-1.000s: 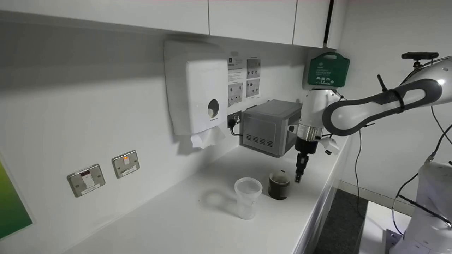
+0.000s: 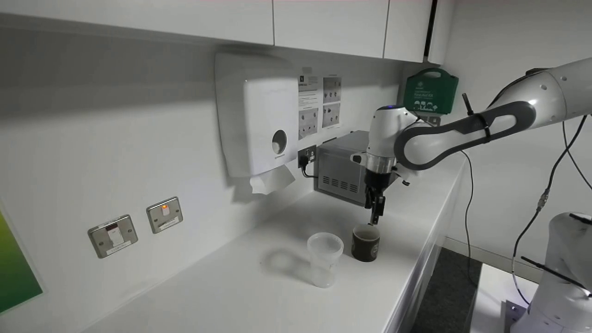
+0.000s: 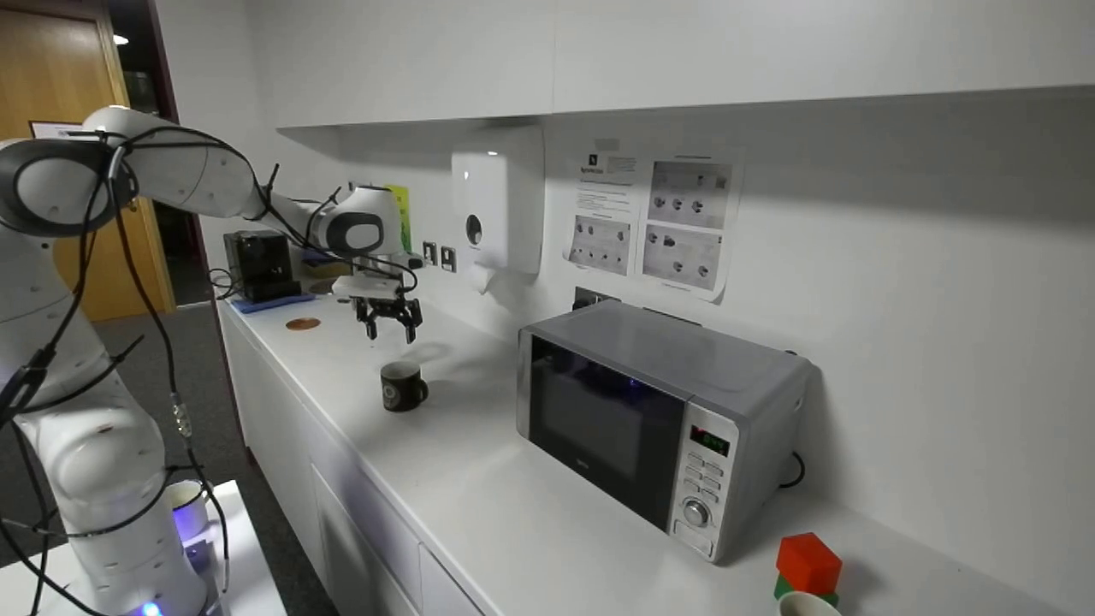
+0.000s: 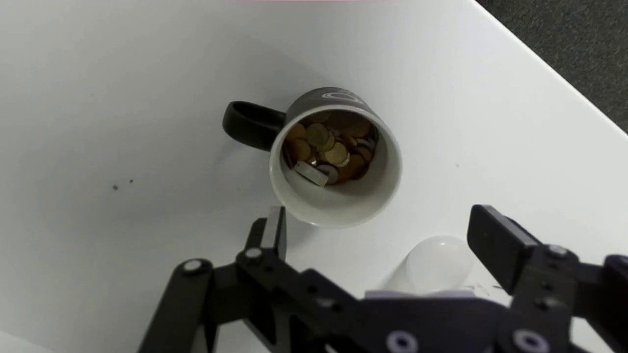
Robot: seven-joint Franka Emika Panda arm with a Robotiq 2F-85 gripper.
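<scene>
A dark mug with a pale inside stands upright on the counter. Looking down in the wrist view, I see coins lying in the mug, whose handle points left. Beside it is a clear plastic cup, empty as far as shows; the same cup is partly hidden behind my gripper in the wrist view. My gripper is open, its fingers wide apart with nothing between them. In exterior view 2 the gripper hangs above the mug, not touching it.
A grey microwave stands against the wall, with a red block past it. A paper towel dispenser hangs on the wall and cabinets overhang the counter. The counter's front edge runs close to the mug.
The gripper has risen and moved left in exterior view 1, from beside the mug to above it. Mug and plastic cup have stayed in place.
</scene>
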